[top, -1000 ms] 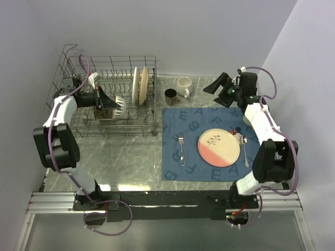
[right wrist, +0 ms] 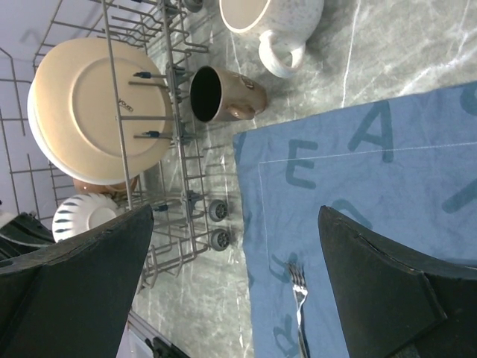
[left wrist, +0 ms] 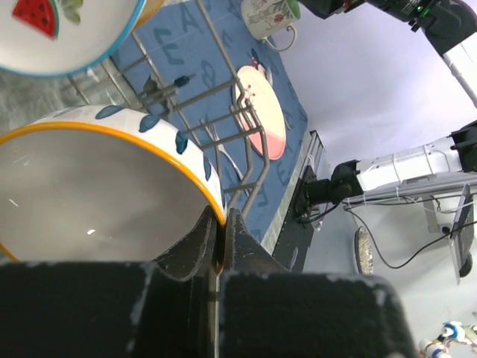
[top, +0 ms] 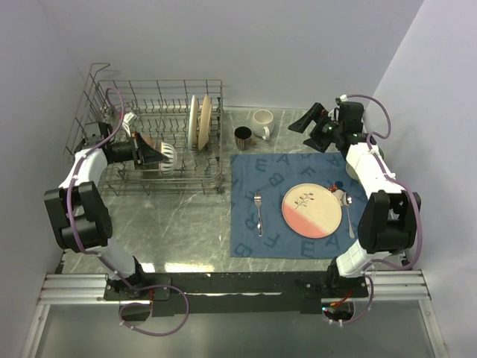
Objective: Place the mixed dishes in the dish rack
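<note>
A patterned white bowl (top: pixel 169 157) with an orange rim is held tilted on its side above the dish rack (top: pixel 160 181). My left gripper is shut on the bowl's rim, as the left wrist view shows. To the right in the rack, two plates (top: pixel 203 123) stand on edge. Over the back right of the counter, my right gripper (top: pixel 306 127) hangs open and empty. A pink-and-cream plate (top: pixel 311 211), a fork (top: pixel 258 212) and a spoon (top: pixel 347 214) lie on the blue mat. Behind the mat are a brown mug (right wrist: pixel 226 95) and a white mug (top: pixel 262 124).
The blue mat (top: pixel 246 242) covers the right part of the counter. Bare counter (top: pixel 160 231) lies in front of the rack. A floral cup (left wrist: pixel 267 19) stands past the mat, partly behind the right arm in the top view.
The left gripper has shifted slightly left and down in the top view, the bowl moving a little with it. My right arm has moved only slightly.
</note>
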